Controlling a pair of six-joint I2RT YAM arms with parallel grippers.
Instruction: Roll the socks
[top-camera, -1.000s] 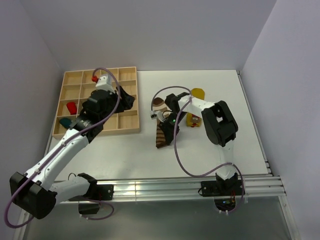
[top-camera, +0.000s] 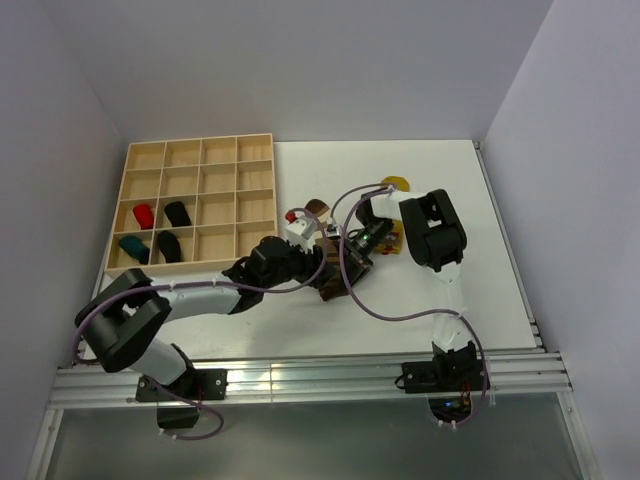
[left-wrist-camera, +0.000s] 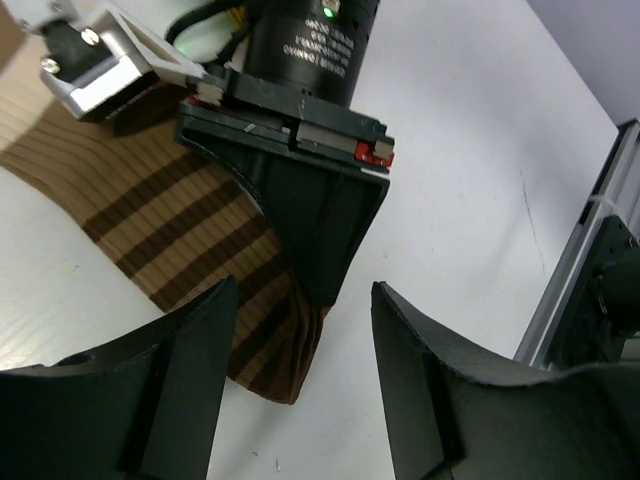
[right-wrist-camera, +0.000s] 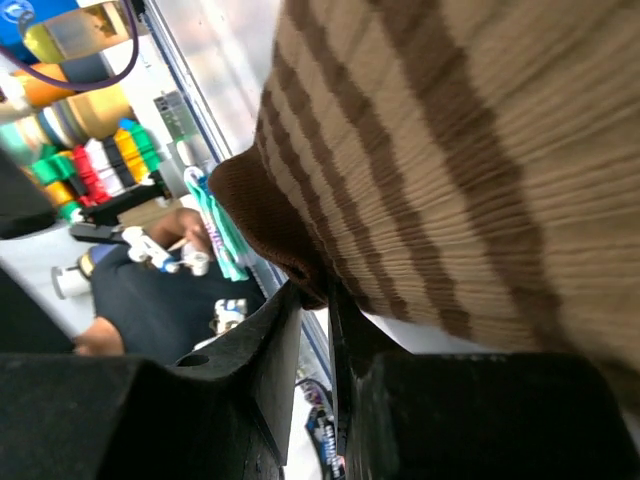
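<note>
A brown-striped sock (top-camera: 333, 287) lies in the middle of the table, largely covered by both arms in the top view. In the left wrist view its striped cuff end (left-wrist-camera: 255, 370) lies below the right gripper's body. My left gripper hovers over it, fingers parted, nothing between them. My right gripper is shut on a folded brown edge of the sock (right-wrist-camera: 420, 170).
A wooden grid box (top-camera: 196, 186) at the back left holds red, black and teal rolled socks. Yellow socks (top-camera: 396, 183) lie behind the right arm. The table's front and far right are clear.
My left gripper has swung from over the grid box down and rightward to the striped sock. The right arm has shifted slightly right.
</note>
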